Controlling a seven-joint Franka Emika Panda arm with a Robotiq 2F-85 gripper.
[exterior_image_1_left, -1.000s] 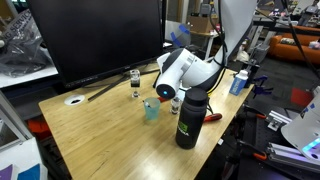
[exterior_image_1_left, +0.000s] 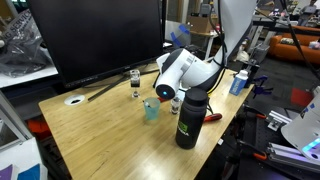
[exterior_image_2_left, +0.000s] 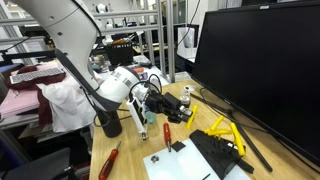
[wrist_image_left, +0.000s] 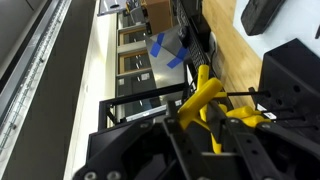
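A bright yellow object (wrist_image_left: 202, 97), its full shape unclear, sits at the dark fingers of my gripper in the wrist view. The fingers are shut on it. In the second exterior view the gripper (exterior_image_2_left: 187, 113) is beside the monitor, above the table, with yellow pieces (exterior_image_2_left: 222, 129) near it and a black keypad-like block (exterior_image_2_left: 216, 152) in front. My arm hides the fingers in the first exterior view.
A tall black cylinder (exterior_image_1_left: 190, 122) and a teal cup (exterior_image_1_left: 152, 109) stand near the arm. A large monitor (exterior_image_2_left: 265, 60) blocks one side. White paper (exterior_image_2_left: 172, 163) and a red screwdriver (exterior_image_2_left: 108, 164) lie in front. The table's left half (exterior_image_1_left: 90, 130) is clear.
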